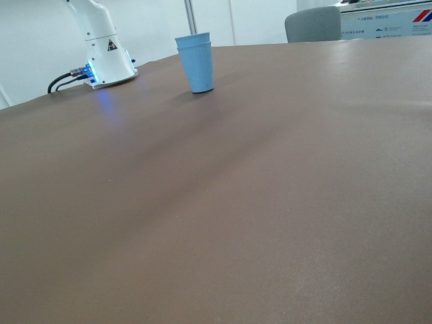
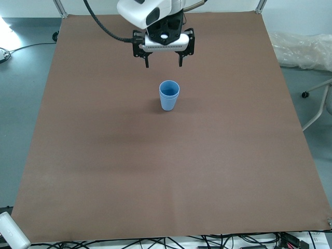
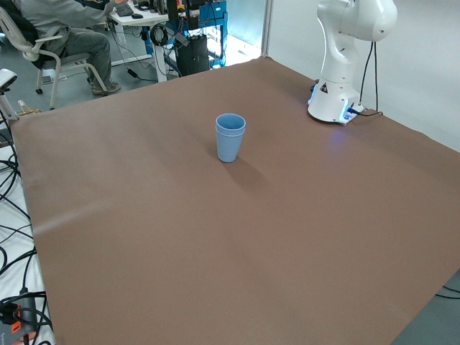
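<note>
A light blue cup, which looks like stacked plastic cups, stands upright on the brown table (image 2: 171, 171); it shows in the left view (image 2: 169, 98), the top view (image 1: 196, 64) and the right view (image 3: 229, 140). In the left view my gripper (image 2: 164, 61) hangs above and behind the cup, apart from it, its two black fingers spread open with nothing between them. The gripper is not seen in the top or right view.
The table top around the cup is clear. Cables (image 2: 223, 241) run along the table's near edge. Beyond the table in the right view are a seated person (image 3: 79, 50) and a desk.
</note>
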